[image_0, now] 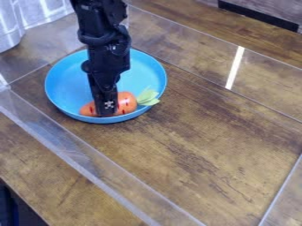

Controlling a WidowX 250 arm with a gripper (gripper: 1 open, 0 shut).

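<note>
A blue bowl [66, 84] sits on the wooden table in the upper left of the camera view. Inside it, toward the front, lies an orange carrot [125, 101] with pale green leaves pointing right. My black gripper [104, 104] reaches down from the top into the bowl, its tips at the carrot's left part, partly covering it. Whether the fingers are closed on the carrot is unclear.
The wooden table [200, 150] is bare to the right and in front of the bowl. Clear plastic strips or panels run along the left. A whitish object [10, 22] stands at the top left corner.
</note>
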